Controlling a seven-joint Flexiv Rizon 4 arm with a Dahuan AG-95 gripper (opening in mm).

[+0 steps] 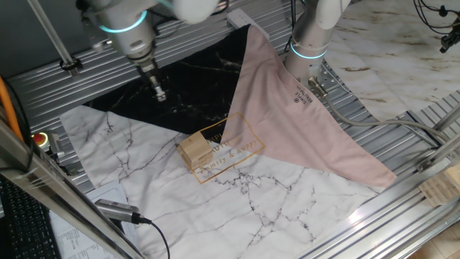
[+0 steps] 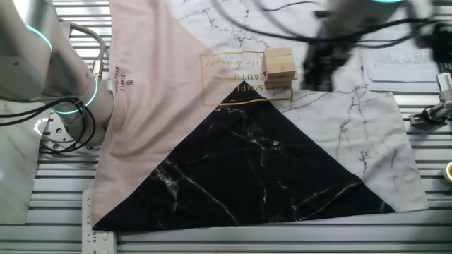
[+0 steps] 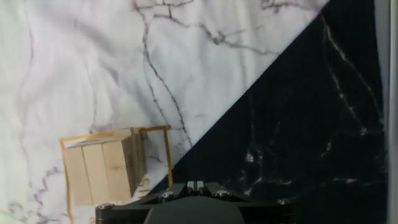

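Note:
A small stack of pale wooden blocks (image 1: 194, 150) stands on the cloth, partly over the gold-framed lettering. The wrist view shows three blocks (image 3: 99, 171) side by side on top, with more wood beneath at their right side. Over the black part of the cloth, behind and left of the stack in exterior view 1, hangs my gripper (image 1: 159, 95), well apart from the wood. Its fingertips (image 3: 191, 185) meet at the bottom of the wrist view, and nothing shows between them. In exterior view 2 the gripper (image 2: 318, 77) is a dark blur.
The cloth (image 1: 287, 194) in white, black and pink covers most of the slatted metal table. A metal post (image 1: 65, 183), a cabled device (image 1: 118, 211) and a keyboard (image 1: 25, 223) lie at the left. Around the stack the cloth is clear.

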